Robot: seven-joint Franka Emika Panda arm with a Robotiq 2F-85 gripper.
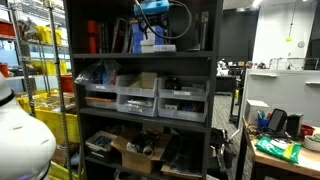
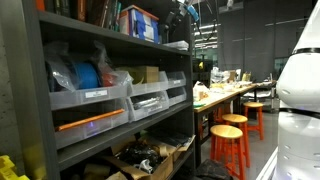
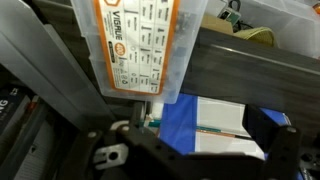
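Note:
My gripper is open, with its dark fingers [image 3: 108, 150] apart on both sides of the wrist view. Beyond the gap stands a blue and white item [image 3: 180, 124], partly covered by the gripper; I cannot tell whether it is touched. A clear plastic case [image 3: 140, 40] with an orange-edged printed sheet lies further up in that view. In exterior view 2 the gripper [image 2: 178, 17] is high beside the top shelf, close to a blue and white box [image 2: 140, 24]. Nothing shows held.
A dark shelf unit [image 1: 143, 60] holds books above and clear bins [image 1: 136, 87] at mid height. Lower down sits an open cardboard box [image 1: 138, 158]. A cluttered worktable [image 1: 290, 160] stands right; stools [image 2: 228, 132] stand in the aisle.

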